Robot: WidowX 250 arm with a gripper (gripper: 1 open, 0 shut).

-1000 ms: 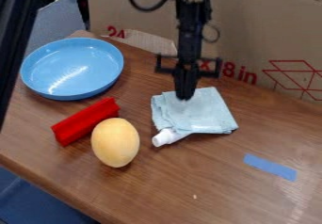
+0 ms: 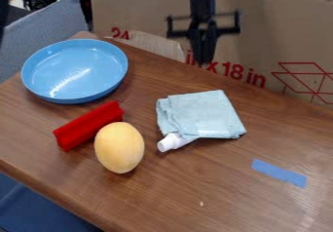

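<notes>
My black gripper (image 2: 203,43) hangs at the top centre, above the back of the table and in front of the cardboard; whether it is open or shut is unclear. Below it a folded light-blue cloth (image 2: 202,113) lies on the wooden table, partly covering a white tube (image 2: 173,141). To its left are a red block (image 2: 84,129) and a yellow oval object (image 2: 120,150). A blue plate (image 2: 74,67) sits at the back left.
A cardboard panel (image 2: 274,41) stands along the back edge. A strip of blue tape (image 2: 278,174) lies at the right. The front right of the table is mostly bare.
My gripper has risen from just over the cloth to higher up near the cardboard. The objects on the table look unmoved.
</notes>
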